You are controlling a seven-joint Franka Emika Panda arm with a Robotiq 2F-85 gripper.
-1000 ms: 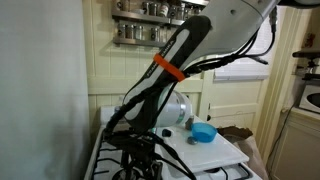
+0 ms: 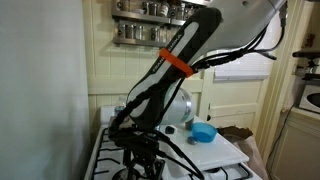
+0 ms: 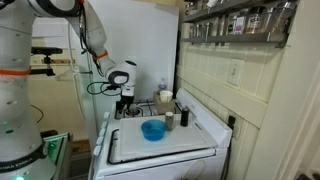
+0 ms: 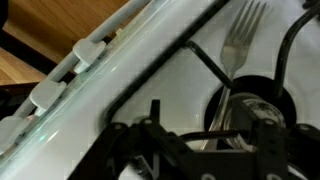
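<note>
A silver fork lies over the stove's burner in the wrist view, tines toward the top and handle running down between my fingers. My gripper is open, its two dark fingers apart on either side of the handle. Whether either finger touches the fork cannot be told. In exterior view 2 the gripper is low over the far end of the stove, and the fork is too small to make out there.
Black grate bars cross the burner close to my fingers. White knobs line the stove's edge. A blue bowl rests on the white cover, with small jars behind it. A spice shelf hangs on the wall.
The upper arm with its orange band has shifted slightly to the right and up in exterior view 1. The gripper stays low over the burner, with little visible shift. Bowl and jars have not moved.
</note>
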